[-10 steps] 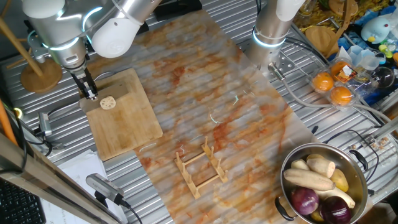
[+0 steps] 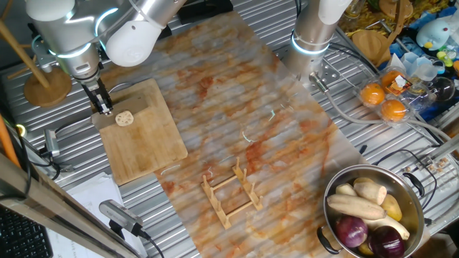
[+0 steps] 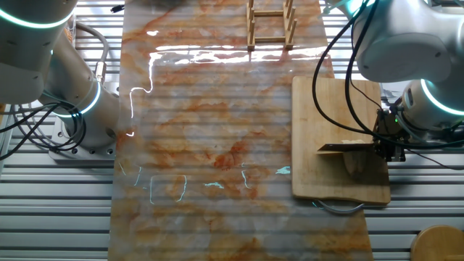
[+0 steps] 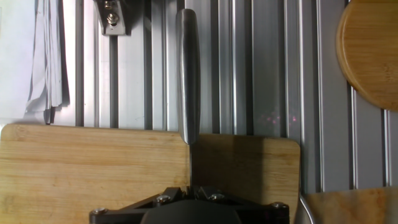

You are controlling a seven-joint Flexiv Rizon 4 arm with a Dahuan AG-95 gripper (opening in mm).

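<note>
A knife, its metal handle [image 4: 188,81] pointing away from me in the wrist view, runs back as a thin edge between my fingertips. My gripper is shut on it. In exterior view 2 the dark blade [image 3: 344,148] extends from the gripper [image 3: 382,145] over the wooden cutting board [image 3: 312,109]. Exterior view 1 has a round, pale slice with holes, like lotus root [image 2: 124,118], near the board's far end, just beside the gripper [image 2: 107,110]. Whether the blade touches it cannot be told.
A small wooden rack [image 2: 233,197] stands on the marbled mat. At the front right is a metal pot [image 2: 333,211] full of vegetables. My own arm's base [image 2: 312,46] rises at the back. The mat's middle [image 2: 222,107] is clear.
</note>
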